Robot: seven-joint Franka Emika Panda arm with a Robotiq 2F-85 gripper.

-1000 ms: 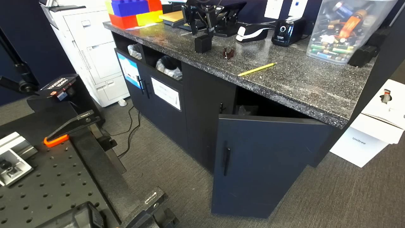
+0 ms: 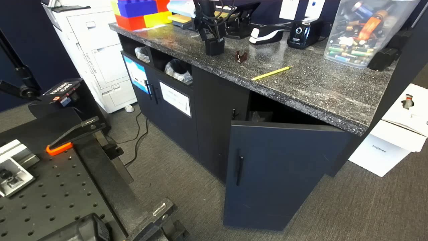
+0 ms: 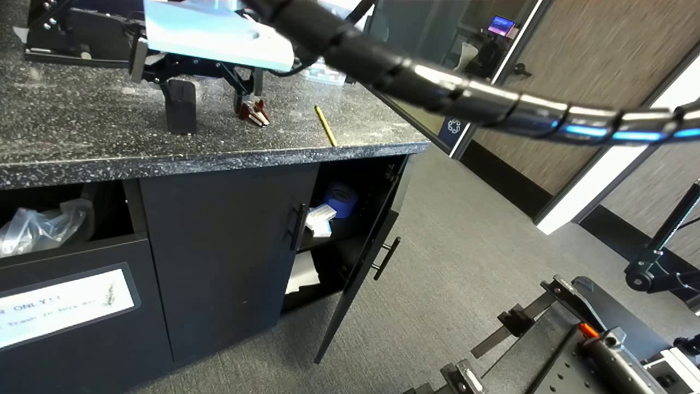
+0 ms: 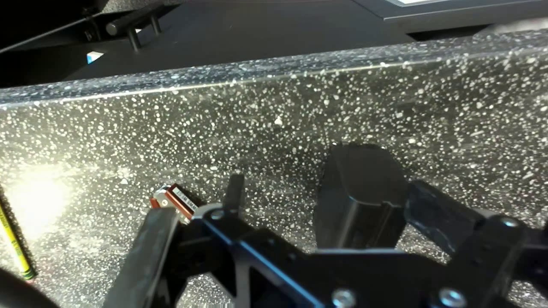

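A black block [image 3: 180, 106] stands on the speckled countertop [image 2: 321, 88], close to its front edge. My gripper is open; in the wrist view the block's dark body [image 4: 367, 179] shows in the space between the spread fingers, nearer the right one. Whether either finger touches it I cannot tell. From exterior view 1, the gripper [image 2: 212, 35] hangs low over the block, partly covering its top. A dark red staple remover [image 3: 254, 113] lies beside the block, near one finger. Farther along the counter is a yellow pencil [image 3: 325, 126].
Below the counter, a cabinet door [image 2: 277, 176] hangs wide open. A clear bin of batteries [image 2: 361, 32], a black pencil sharpener [image 2: 303, 32] and colourful big bricks [image 2: 138, 10] stand farther back. Bare countertop lies around the pencil.
My gripper has come down toward the black block, and its fingers now overlap the block's top in exterior view 1. The block, staple remover and pencil have stayed put.
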